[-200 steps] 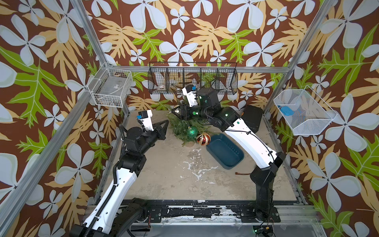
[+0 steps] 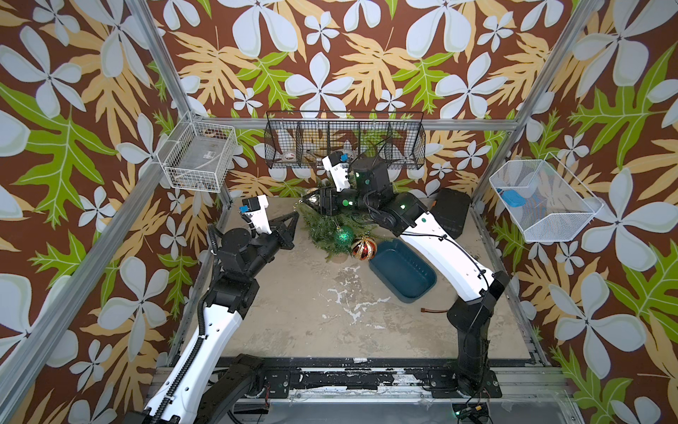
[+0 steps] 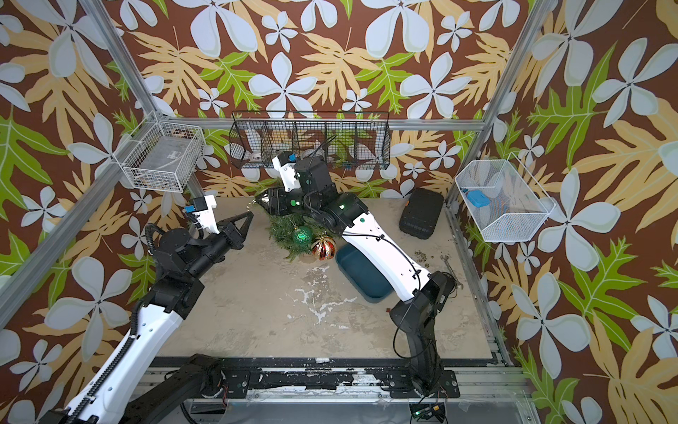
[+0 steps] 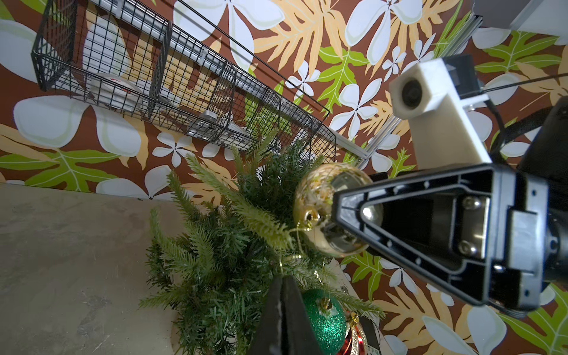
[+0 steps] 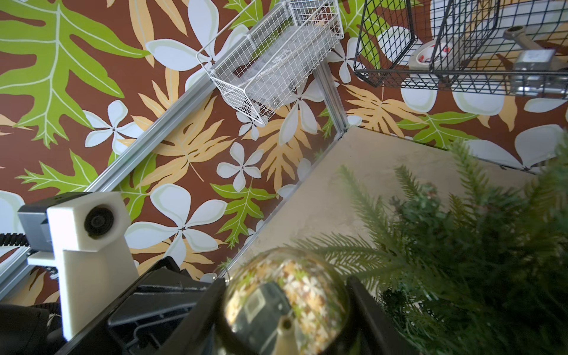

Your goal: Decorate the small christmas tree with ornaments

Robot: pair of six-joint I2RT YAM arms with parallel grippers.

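The small green tree [image 4: 219,260] stands in the middle of the table's back half. A shiny gold ball [image 4: 322,207] is pinched between the fingers of my right gripper, close against the upper branches. Its thin gold string [image 4: 297,242] hangs toward the tips of my left gripper; whether the tips touch it, I cannot tell. That left gripper is shut, left of the tree in the top left view. On the tree's front side are a green glitter ball [image 2: 344,236] and a red-and-gold striped ball [image 2: 363,248].
A dark teal bin [image 2: 402,271] sits right of the tree, under the right arm. Behind it lies a black case [image 2: 450,212]. A black wire basket [image 2: 344,145] hangs along the back wall. The table's front is mostly clear.
My left gripper has shifted slightly left, away from the tree. The right gripper, still on the gold ball, has moved only a little.
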